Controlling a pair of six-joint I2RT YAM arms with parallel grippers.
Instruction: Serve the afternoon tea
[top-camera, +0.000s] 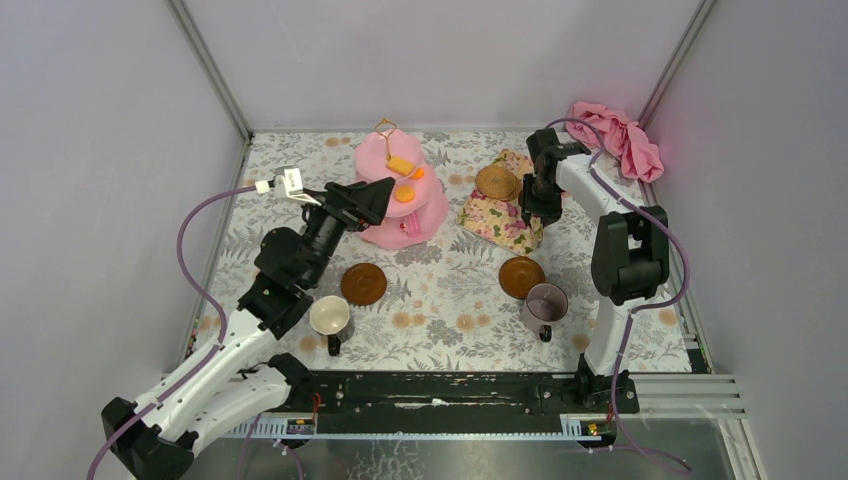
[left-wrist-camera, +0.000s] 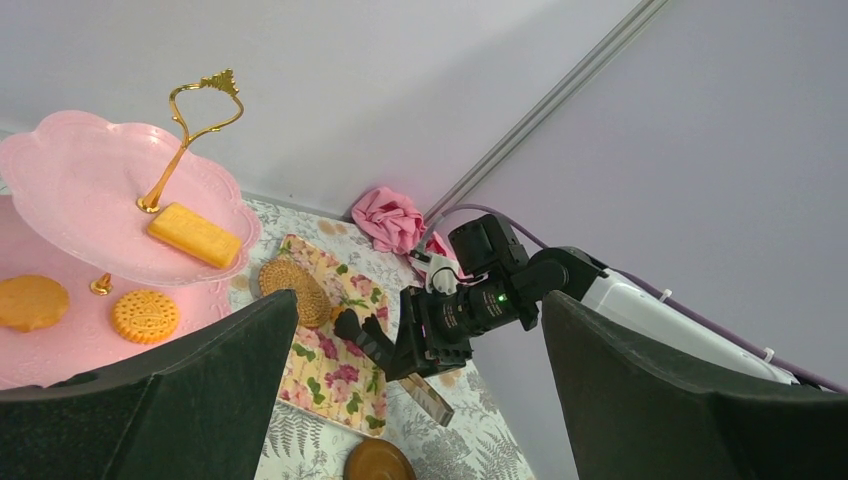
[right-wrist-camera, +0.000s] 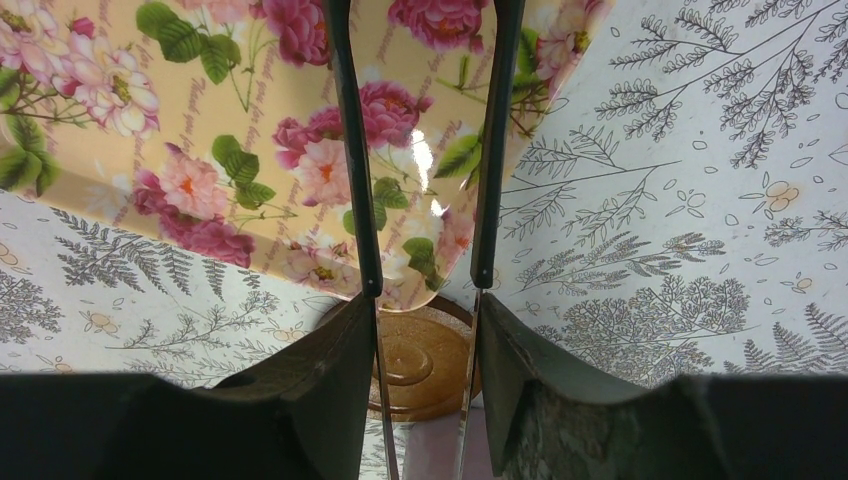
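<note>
A pink tiered stand (top-camera: 375, 150) holds yellow pastries and biscuits (left-wrist-camera: 145, 316). On the floral tray (top-camera: 490, 220) lies a round woven item (top-camera: 497, 180). My right gripper holds a pair of long dark tongs low over the tray's right part, close to a brown saucer (right-wrist-camera: 410, 355); whether the tongs touch anything is unclear. My left gripper (top-camera: 370, 200) hangs open near the stand, nothing between its fingers. Another saucer (top-camera: 363, 284) lies left of centre, with a white cup (top-camera: 330, 316) below it. A grey mug (top-camera: 545, 308) stands below the right saucer.
A crumpled pink cloth (top-camera: 630, 140) lies in the back right corner. Walls edge the table (top-camera: 440, 320) at back and sides. Its middle front is clear.
</note>
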